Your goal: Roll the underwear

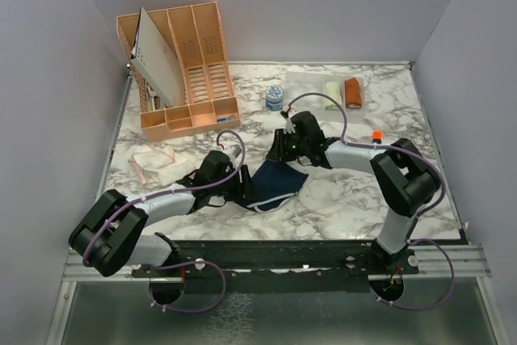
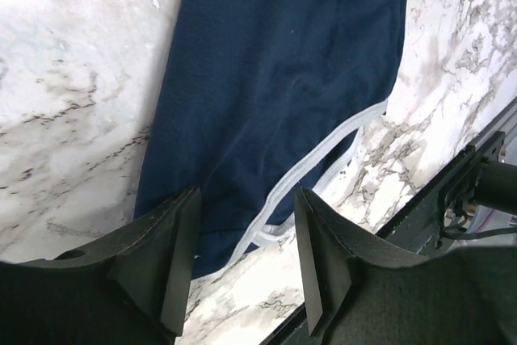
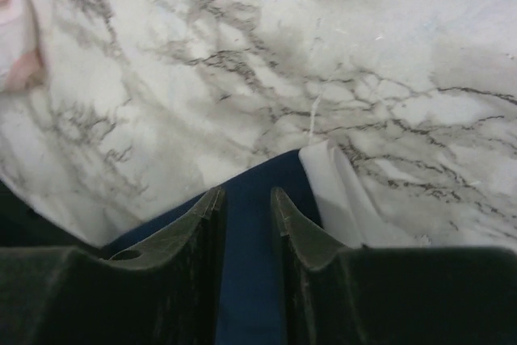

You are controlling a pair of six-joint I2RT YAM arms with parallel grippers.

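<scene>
Dark navy underwear (image 1: pixel 277 182) with white trim lies spread on the marble table, slanting between my two grippers. At its near left end, my left gripper has its fingers well apart over the cloth, with the navy fabric and a white-trimmed edge showing between and beyond them. My right gripper (image 1: pixel 279 153) is at the far end, by the underwear's upper corner. In the right wrist view, the right gripper's fingers (image 3: pixel 212 206) stand close together over the navy cloth (image 3: pixel 271 179), near a white trimmed edge. Exactly how the fabric sits between them is dim.
An orange slotted box (image 1: pixel 191 119) with a white panel stands at the back left. A clear tray (image 1: pixel 308 86) with rolled cloths and a blue-white can (image 1: pixel 275 98) are at the back. White cloth (image 1: pixel 157 166) lies left; an orange-capped marker (image 1: pixel 376 137) is at right.
</scene>
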